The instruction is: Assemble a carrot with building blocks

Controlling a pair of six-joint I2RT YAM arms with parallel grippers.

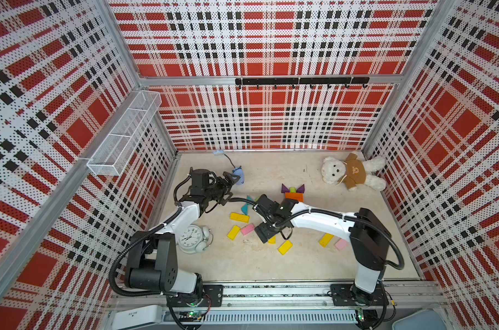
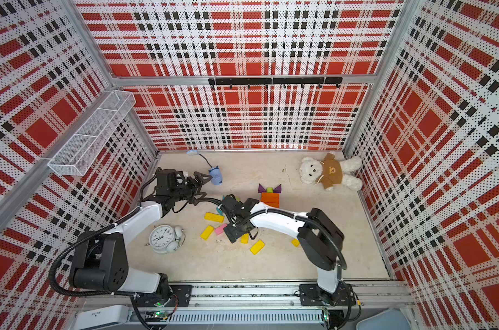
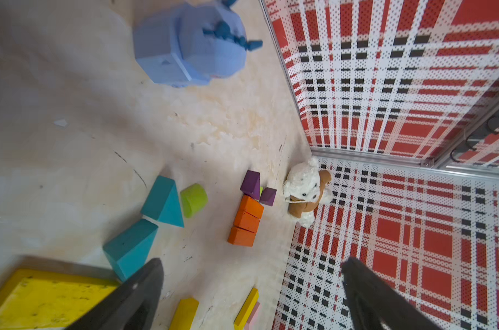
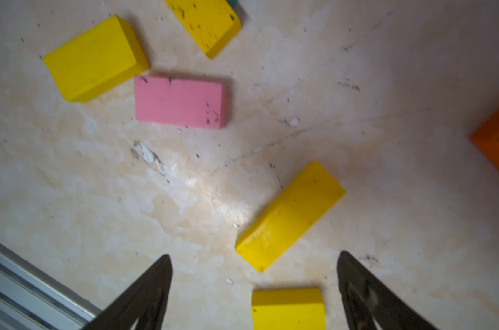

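Orange blocks (image 3: 244, 226) lie in a column in the middle, capped by purple triangles (image 3: 251, 182) around a green piece. Cyan triangles (image 3: 129, 247) and a green cylinder (image 3: 193, 199) lie left of them, with yellow blocks and a pink block (image 4: 179, 101) nearer the front. My open right gripper hangs over a yellow block (image 4: 289, 215), nothing between its fingers. My left gripper is open and empty, raised at the back left beside the cyan pieces and a blue object.
A white clock (image 1: 192, 238) sits front left, the blue object (image 3: 211, 44) back left, a teddy bear (image 1: 353, 171) back right. A wire basket (image 1: 117, 143) hangs on the left wall. The back middle table is fairly clear.
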